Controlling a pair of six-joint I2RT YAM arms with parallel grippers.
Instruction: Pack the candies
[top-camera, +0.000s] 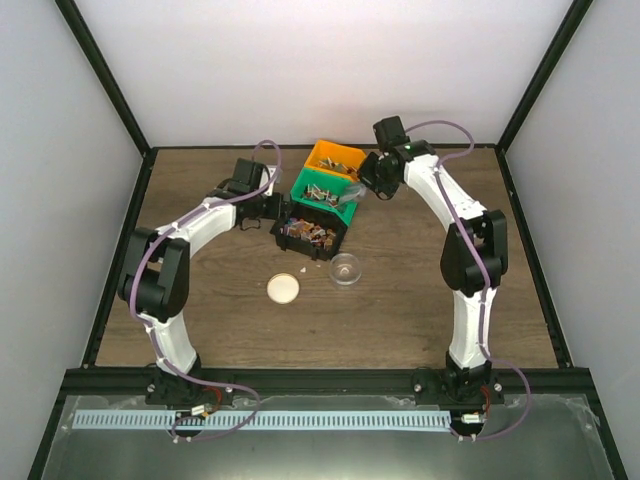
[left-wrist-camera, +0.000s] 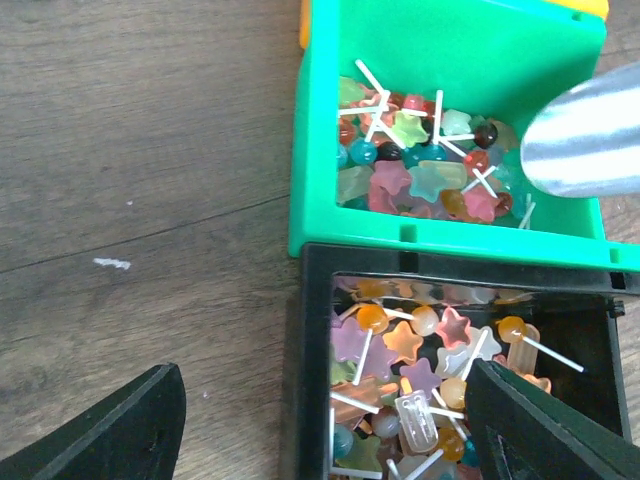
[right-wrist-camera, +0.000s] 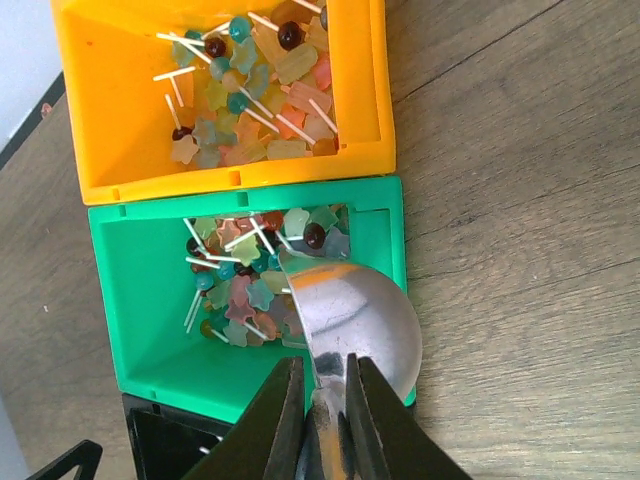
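Three bins stand in a joined row: orange (top-camera: 325, 148), green (right-wrist-camera: 120, 290) and black (left-wrist-camera: 316, 350), each holding mixed candies, several with white sticks. My right gripper (top-camera: 368, 180) is shut on the handle of a shiny metal scoop (right-wrist-camera: 365, 320). The scoop's bowl hangs over the right side of the green bin, tilted; I cannot tell whether any candy is in it. At the left of the bins, my left gripper is open. Its fingers (left-wrist-camera: 130, 425) are on either side of the black bin's left wall in view, apparently above it, with nothing held.
A clear round bowl (top-camera: 345, 269) sits in front of the black bin, with a pale round lid (top-camera: 283, 289) to its left. One small white scrap (left-wrist-camera: 112, 263) lies on the table left of the bins. The table's front and right are free.
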